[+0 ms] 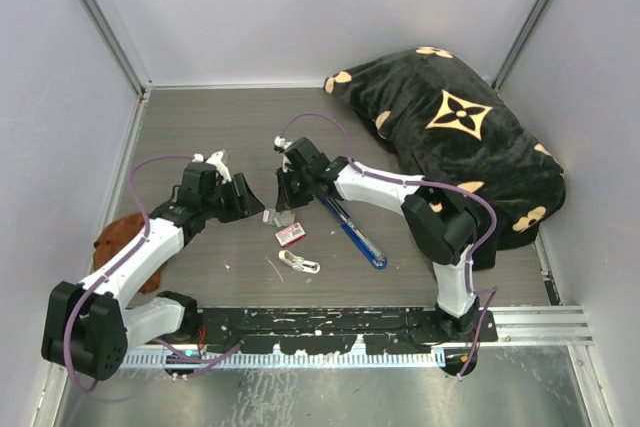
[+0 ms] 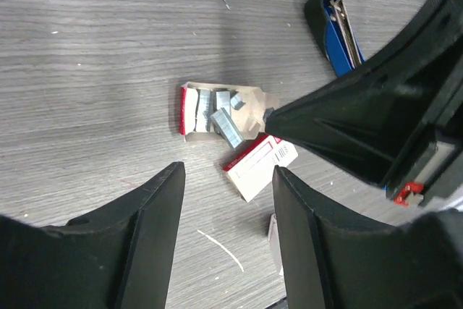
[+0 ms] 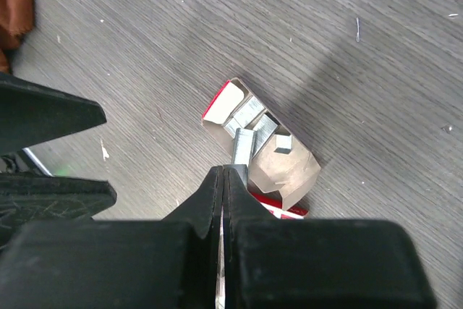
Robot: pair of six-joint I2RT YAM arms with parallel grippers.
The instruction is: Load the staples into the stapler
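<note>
An opened paper box of staples (image 3: 289, 179) lies on the table, with several silver strips inside and one strip (image 2: 226, 127) lying askew across its edge. My right gripper is shut over the box, its tips at that strip; whether it grips it I cannot tell. My left gripper hangs left of the box, fingers apart, nothing between them. The blue stapler (image 1: 362, 242) lies open to the right, partly under the right arm.
A red-and-white box (image 1: 290, 235) and a white object (image 1: 299, 262) lie in front. A brown cloth (image 1: 115, 238) is at left, a dark cushion (image 1: 460, 157) at right. The back table is clear.
</note>
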